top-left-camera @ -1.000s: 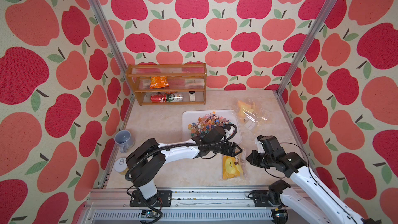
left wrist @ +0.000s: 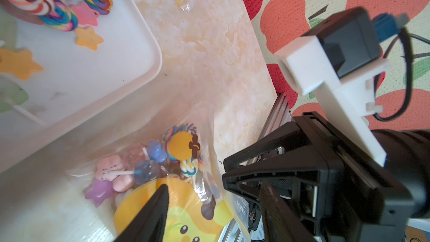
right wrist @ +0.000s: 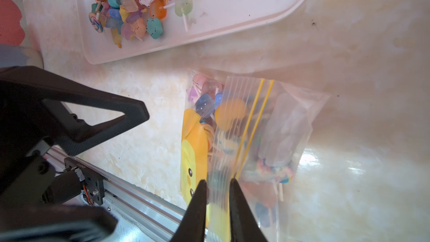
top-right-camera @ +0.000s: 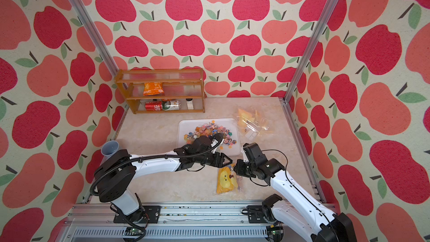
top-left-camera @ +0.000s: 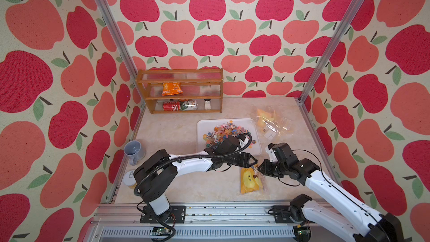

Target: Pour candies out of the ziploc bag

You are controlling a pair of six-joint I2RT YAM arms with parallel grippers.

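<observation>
The ziploc bag [top-left-camera: 250, 180] lies on the table's front, with a yellow bear print, candies inside and a clear yellow-striped zip end. My left gripper is above it, part open, nothing visibly held. My right gripper is shut just over the bag's zip strip; whether it touches the plastic is unclear. Both grippers are close together in the top views [top-right-camera: 224, 161]. The white tray [right wrist: 268, 9] behind the bag holds many loose candies.
Empty-looking clear bags [top-left-camera: 273, 121] lie at back right. A wooden shelf [top-left-camera: 179, 71] with snacks and cans stands at the back. A mug [top-left-camera: 133, 150] and a lidded jar [top-left-camera: 129, 178] are at left. Bare table lies left of the bag.
The right arm has moved left and slightly back, bringing its gripper over the bag, close to the left one. The left arm shows little change; the bag stays in place.
</observation>
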